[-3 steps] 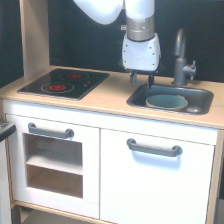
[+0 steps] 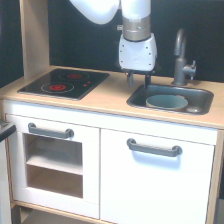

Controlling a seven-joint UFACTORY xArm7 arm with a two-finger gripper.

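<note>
My gripper (image 2: 139, 79) hangs from the white arm just left of the sink (image 2: 200, 101). Its dark fingers point downward and stand apart, with nothing visible between them. The fingertips look close to the counter's back part, though I cannot tell whether they touch it. In the dark sink rests a grey-green bowl or pan (image 2: 167, 102), to the right of the gripper and clear of it.
A dark faucet (image 2: 182, 60) rises behind the sink. The black stovetop (image 2: 64, 83) with red rings lies left, and bare wooden counter (image 2: 108, 97) separates the two. Below are a windowed cabinet door (image 2: 50, 196) and a white door (image 2: 140, 185) with dark handles.
My gripper has shifted slightly left and a little lower. The bowl in the sink and the cabinet doors look unchanged.
</note>
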